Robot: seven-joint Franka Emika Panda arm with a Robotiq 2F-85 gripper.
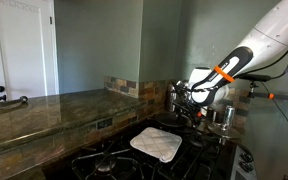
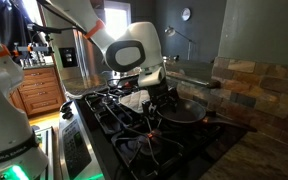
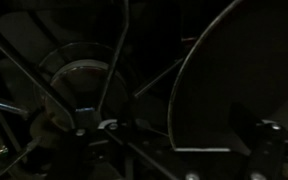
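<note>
Over the stove, my gripper points down and stands open, with its fingers wide apart at the lower edge of the wrist view. A dark round pan (image 3: 234, 75) fills the right side of that view, its pale rim curving close to the gripper. In exterior view 2 the pan (image 2: 187, 111) sits at the back of the stove, beside the gripper (image 2: 162, 104). The wrist view is dark, so whether the fingers touch the pan cannot be told. Nothing shows held.
A white square item (image 1: 157, 144) lies flat on the black stove grates. Burner (image 3: 84, 85) and grate bars show left of the pan. A tiled wall (image 2: 249, 90) stands close behind. Shiny containers (image 1: 225, 122) are at the right, and the long counter (image 1: 54, 118) is clear.
</note>
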